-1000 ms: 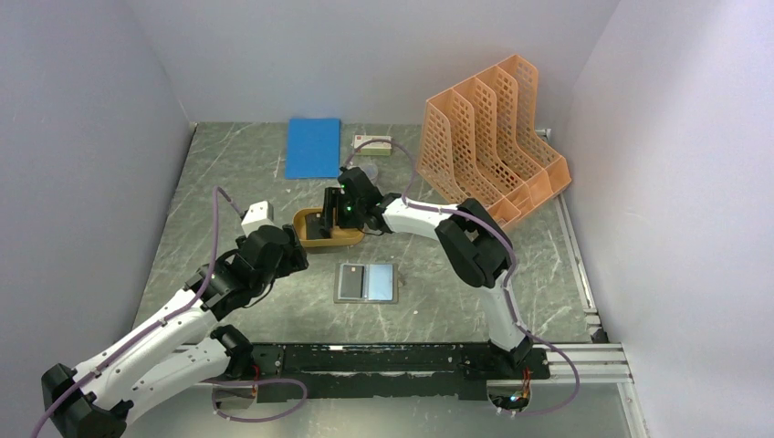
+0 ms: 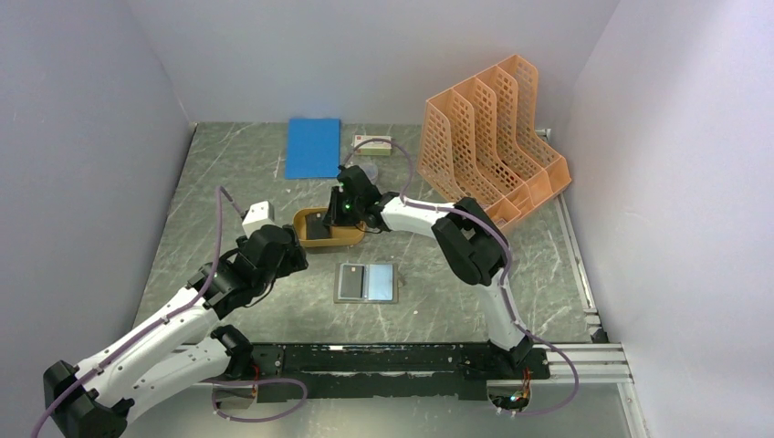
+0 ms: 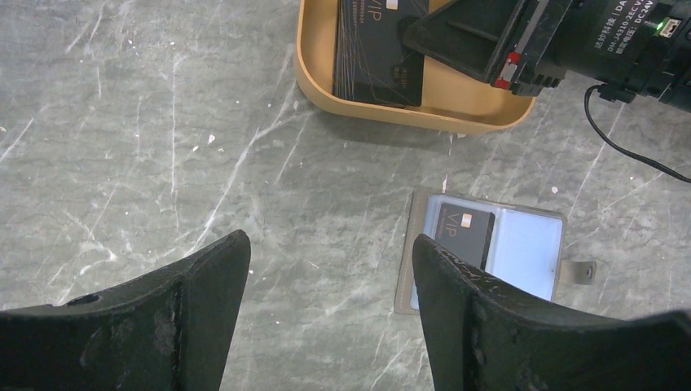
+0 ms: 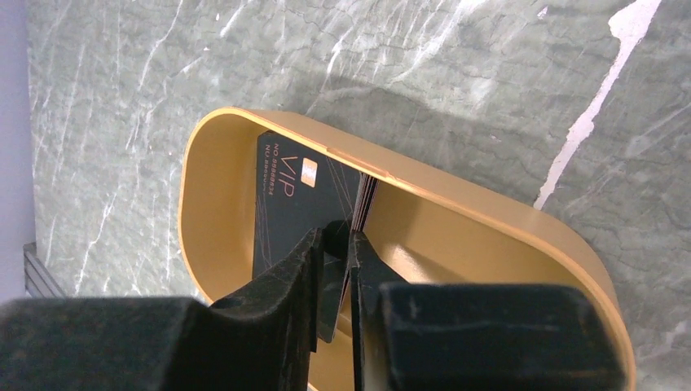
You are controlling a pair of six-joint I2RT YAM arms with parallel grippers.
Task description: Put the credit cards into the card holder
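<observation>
A stack of black VIP cards (image 4: 301, 183) lies tilted at one end of the yellow tray (image 2: 342, 241). Down inside that tray, my right gripper has its fingers at the stack's side edge, one over the top card's face and the other past the edge. Only a narrow gap parts them, and whether they touch the cards cannot be told. The card holder (image 2: 366, 283) lies spread flat in front of the tray, with one black card (image 3: 464, 234) in its left side and a pale blue right side. My left gripper stands wide open and empty, left of the holder.
A blue sheet (image 2: 312, 148), a small box (image 2: 372, 146) and a round clear item (image 2: 369, 172) lie behind the tray. An orange file rack (image 2: 493, 137) fills the back right. Bare marble surrounds the holder.
Seen from the top, my right gripper's fingers have drawn closer together over the tray. The left arm, tray and card holder look unmoved.
</observation>
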